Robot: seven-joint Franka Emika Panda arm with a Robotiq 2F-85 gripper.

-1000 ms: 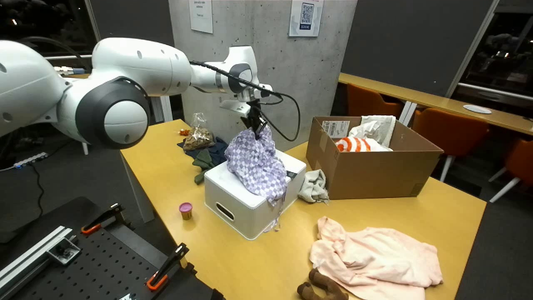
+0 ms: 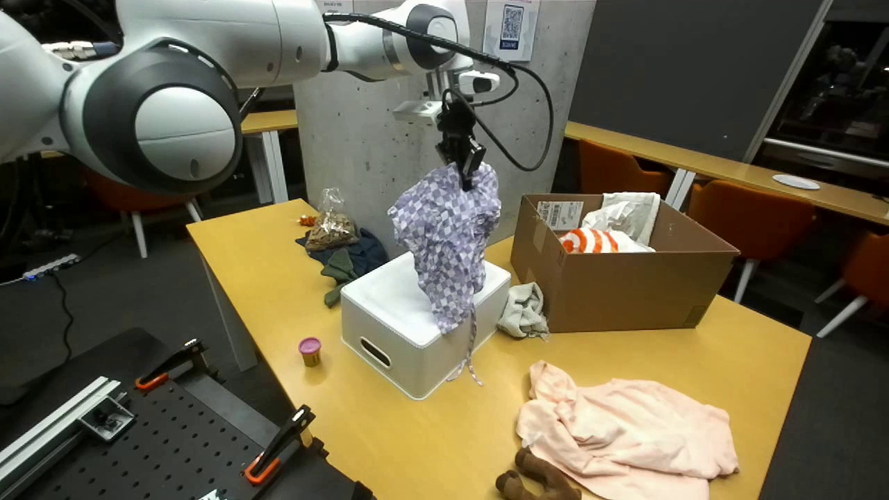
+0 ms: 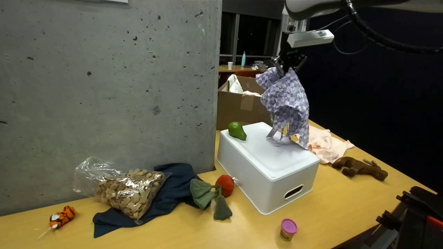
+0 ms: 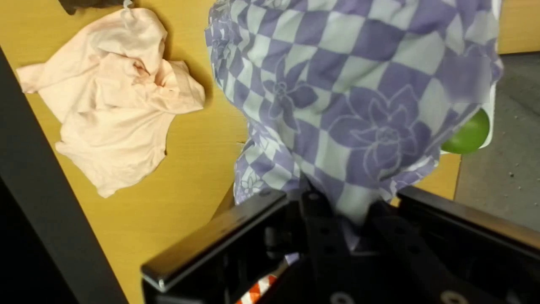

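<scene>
A purple-and-white checkered cloth (image 2: 446,237) with a floral print hangs from my gripper (image 2: 463,173), its folds pinched between the fingers. In the second exterior view the cloth (image 3: 286,99) dangles over the white box (image 3: 265,166), its lower end close to the lid. One drawstring trails down past the front of the box in the first exterior view. The wrist view shows the bunched fabric (image 4: 354,96) filling the upper middle, gathered where my gripper is shut on it.
Right of the white box stands an open cardboard box (image 2: 625,287) with cloths inside. A green avocado-like item (image 3: 236,130) lies on the lid. Pink fabric (image 2: 625,429), a grey cloth (image 2: 524,311), a small purple-lidded tub (image 3: 288,229) and a bag (image 3: 130,193) lie around.
My gripper has risen and moved right in the first exterior view, lifting the checkered cloth. The cloth's lower part was bunched against the lid before and now hangs stretched out.
</scene>
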